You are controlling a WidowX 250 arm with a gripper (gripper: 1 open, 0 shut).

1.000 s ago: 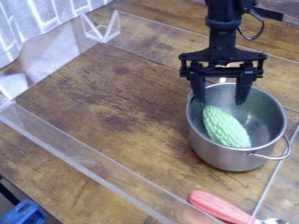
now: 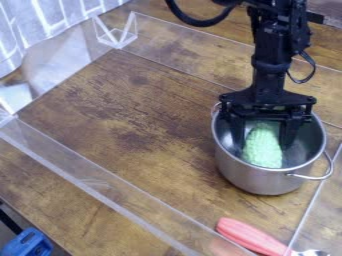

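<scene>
A steel pot (image 2: 261, 178) with side handles stands at the right of the table. Inside it lies a pale green, textured oblong object (image 2: 262, 148). The black gripper (image 2: 265, 120) is down in the pot's opening, over and around the upper part of the green object. Its fingertips are hidden, so I cannot tell whether it holds the object.
The wooden table (image 2: 114, 125) is clear on the left and middle, with transparent rails along its sides. A pink-handled utensil (image 2: 251, 236) lies at the front right. A blue object (image 2: 27, 243) is at the bottom left corner.
The gripper has moved down into the pot, now covering more of the green object, which appears slightly more upright.
</scene>
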